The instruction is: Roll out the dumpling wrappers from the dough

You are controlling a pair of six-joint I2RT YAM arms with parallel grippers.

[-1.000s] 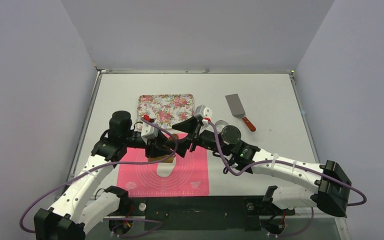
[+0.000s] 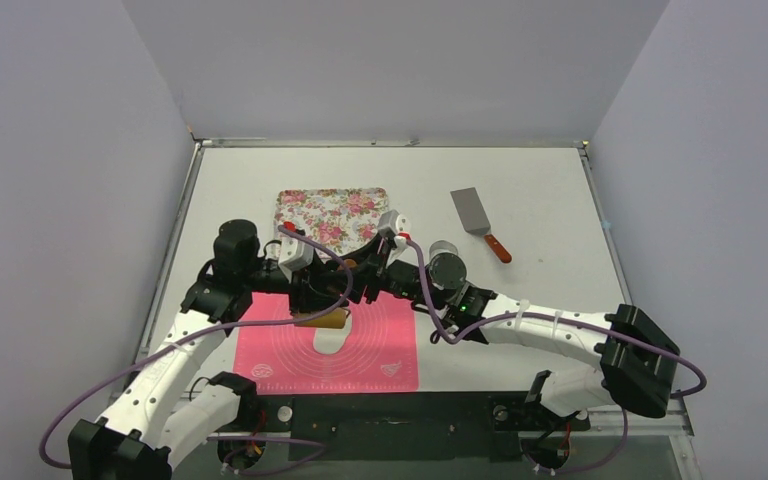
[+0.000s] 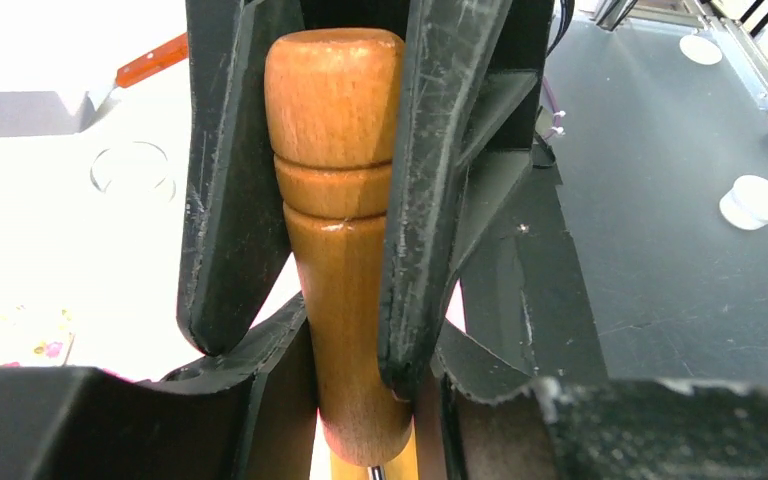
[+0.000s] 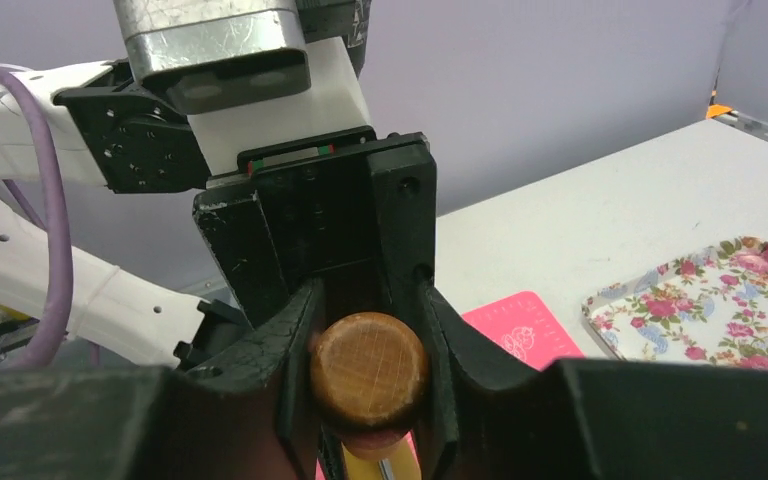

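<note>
Both grippers meet over the pink mat. In the left wrist view a wooden rolling pin handle stands between the fingers of my left gripper, with the other gripper's fingers around its upper part. The right wrist view shows the handle's round end in my right gripper, shut on it. The pin's yellow-brown roller hangs below the grippers. A flattened pale piece of dough lies on the mat, partly hidden.
A floral board lies behind the grippers. A spatula with an orange handle lies at back right. A clear round ring shows in the left wrist view. The table's back is otherwise clear.
My right arm has moved a little left and its wrist slightly back over the last second. The left arm has shifted only slightly.
</note>
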